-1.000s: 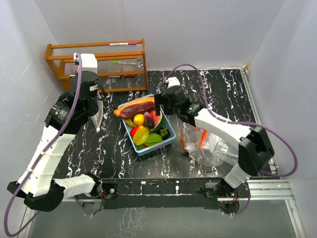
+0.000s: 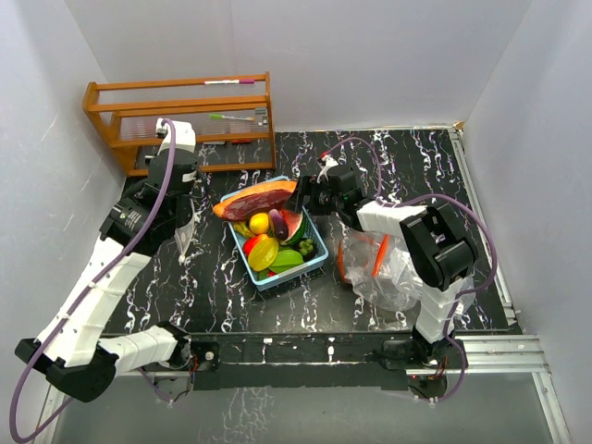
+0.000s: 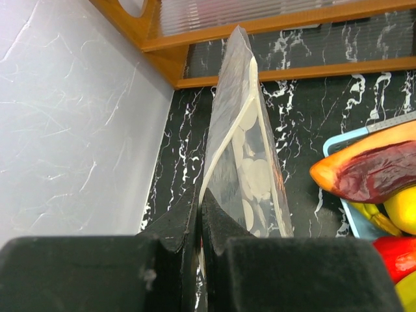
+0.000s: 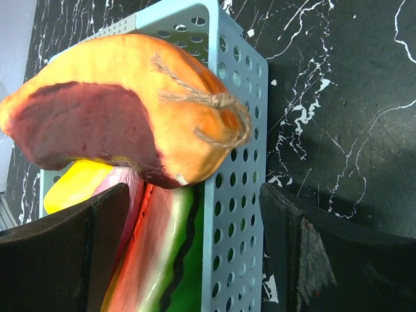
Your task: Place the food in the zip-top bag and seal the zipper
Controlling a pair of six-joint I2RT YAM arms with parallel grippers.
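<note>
A clear zip top bag [image 3: 253,169] with pale edges stands up from my left gripper, which is shut on its thin edge. In the top view the bag [image 2: 185,236] hangs at the left, over the table. At the basket's right side, my right gripper is open. One finger is over the watermelon slice [image 4: 166,244], the other outside the blue basket's wall [image 4: 237,214]. The orange-and-maroon sweet potato [image 4: 110,97] lies across the basket's far end. Yellow, red, purple and green foods [image 2: 264,252] fill the rest.
Clear plastic bags with orange zippers [image 2: 384,268] lie on the table at the right, partly under my right arm. A wooden rack [image 2: 185,106] stands at the back left. Bare black table shows between the basket and the left wall.
My right gripper has come lower to the basket. The left arm shifted slightly right with its bag. The foods look unmoved.
</note>
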